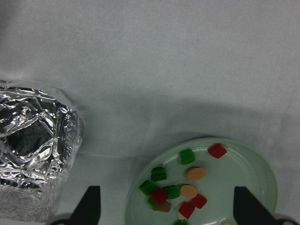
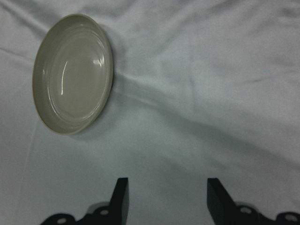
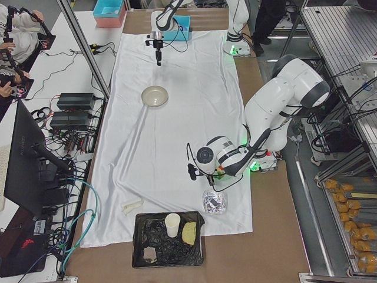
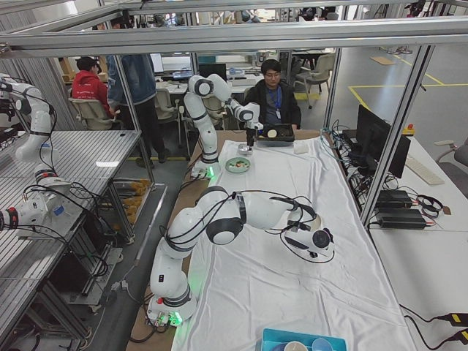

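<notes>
My left gripper stands open above a pale green plate (image 1: pixel 222 180) that holds green and red cubes and orange discs, with a foil-lined container (image 1: pixel 33 136) beside it on the white cloth. Nothing is between its fingers. At the other end of the table my right gripper is open and empty, looking down at the cloth near an empty grey-beige plate (image 2: pixel 72 75), which also shows in the camera left view (image 3: pixel 154 96).
A black lined tray (image 3: pixel 168 250) with a cup and yellow item sits at the near edge; a small pale object (image 3: pixel 131 206) lies left of it on the cloth. A blue bin (image 3: pixel 181 34) is at the far end. The cloth's middle is clear.
</notes>
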